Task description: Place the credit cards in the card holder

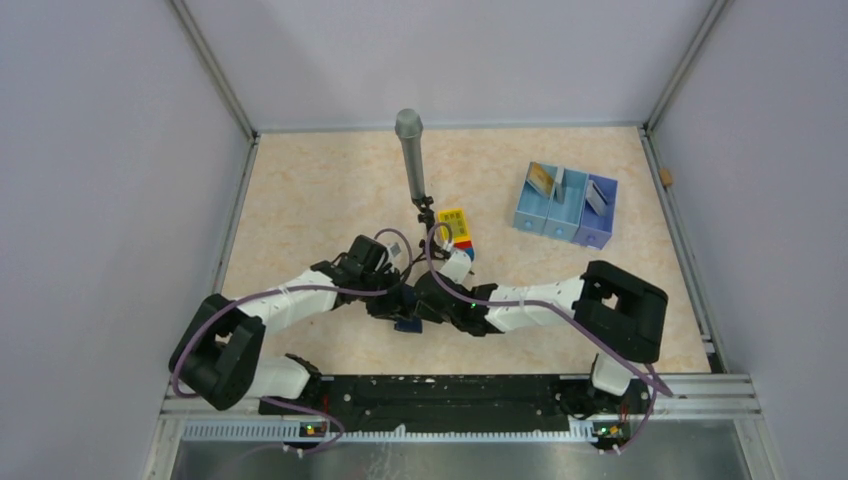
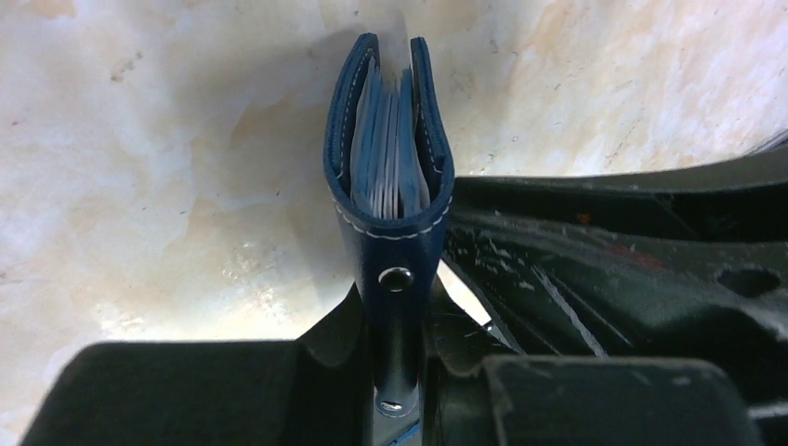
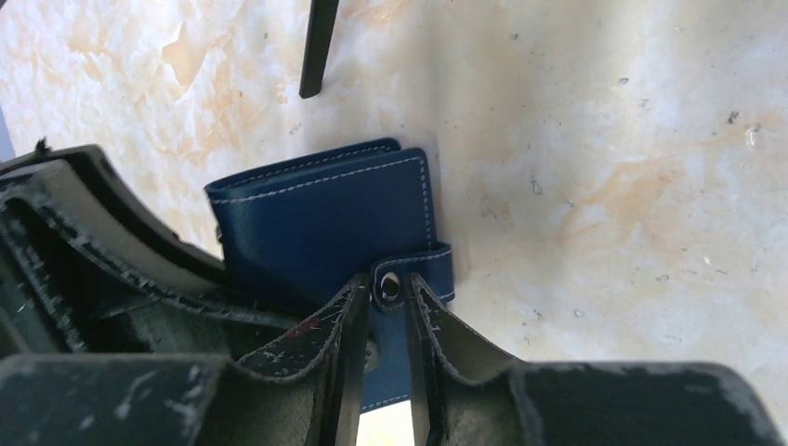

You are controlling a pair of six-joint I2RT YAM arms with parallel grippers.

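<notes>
The dark blue card holder has white stitching and a metal snap. In the left wrist view its upper end gapes and several sleeves or cards show inside; which they are I cannot tell. My left gripper is shut on the holder's lower part. At the strap on the holder's edge stands my right gripper; a narrow gap parts its fingertips, and the snap shows in that gap. Whether they touch the strap I cannot tell. From the top, only the holder's lower edge shows below the arms.
A blue three-part box with cards in it stands at the back right. A yellow, red and blue object lies behind the right gripper, beside the grey camera post. The left side of the table is clear.
</notes>
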